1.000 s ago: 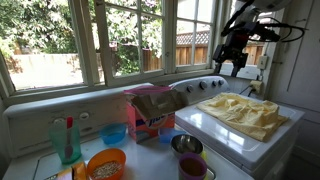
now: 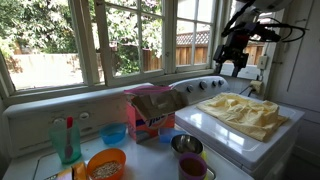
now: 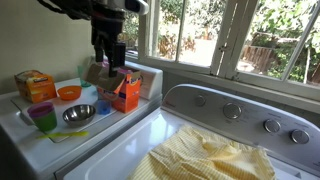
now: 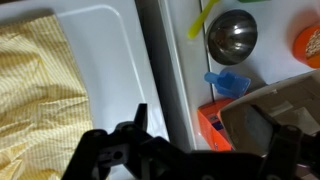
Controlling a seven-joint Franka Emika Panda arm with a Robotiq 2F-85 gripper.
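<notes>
My gripper (image 2: 229,69) hangs in the air above the washers, pointing down. In the wrist view its two dark fingers (image 4: 140,118) stand wide apart, so the gripper is open, with nothing seen between them. A pale yellow cloth (image 2: 242,115) lies rumpled over the white lid of one machine; the wrist view has this cloth (image 4: 35,95) at left. On the neighbouring machine stands an orange detergent box (image 3: 127,94) with its cardboard flap up. Beside the box are a blue scoop (image 4: 228,82) and a metal bowl (image 4: 232,37).
An orange bowl (image 2: 106,163), a green cup (image 2: 66,142), a purple cup (image 2: 192,166) and a light blue bowl (image 2: 114,132) crowd the box's machine. Control panels (image 3: 235,112) and windows run behind. Bare lid (image 4: 110,70) shows beside the cloth.
</notes>
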